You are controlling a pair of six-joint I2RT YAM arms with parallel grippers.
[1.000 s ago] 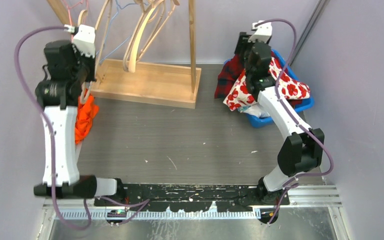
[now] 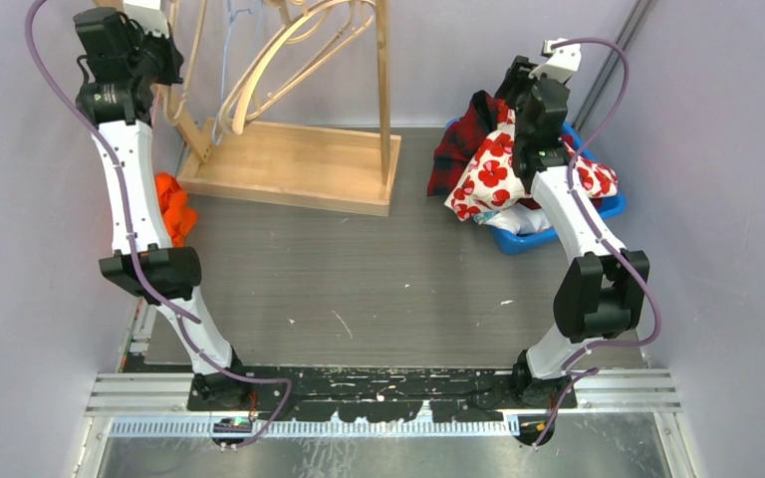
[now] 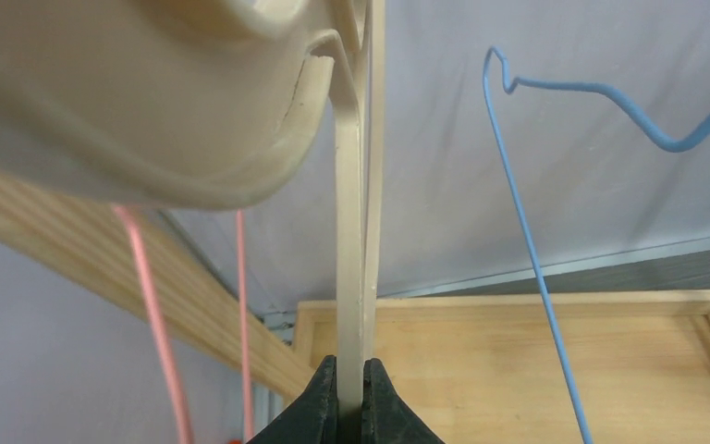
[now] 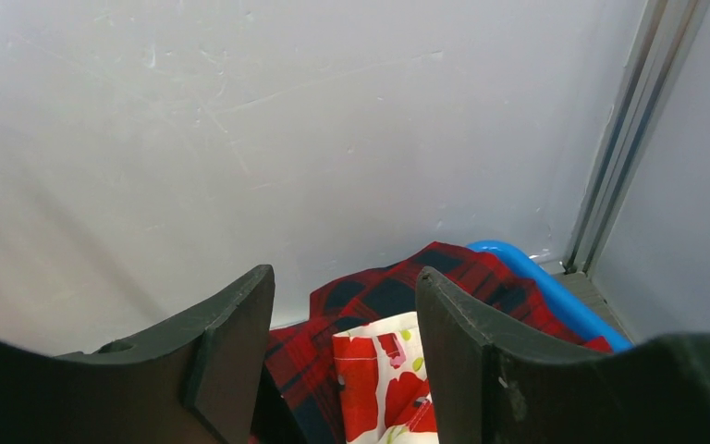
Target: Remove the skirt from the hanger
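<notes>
The wooden rack (image 2: 383, 110) at the back left carries several cream, blue and pink hangers (image 2: 264, 70). My left gripper is shut on a cream hanger (image 3: 349, 231) high at the rack's left side. No skirt is visible on the hangers in view. My right gripper stands open above the blue bin (image 2: 528, 239), over red plaid cloth (image 4: 444, 264) and red-flowered white cloth (image 2: 488, 174). Nothing is held between its fingers.
An orange cloth (image 2: 174, 209) lies by the left wall beside the rack. The middle floor (image 2: 349, 279) is clear. Grey walls close in both sides and the back.
The left arm has moved toward the rack's back and to the left, and the hangers have shifted. The right arm has moved slightly right since about a second ago.
</notes>
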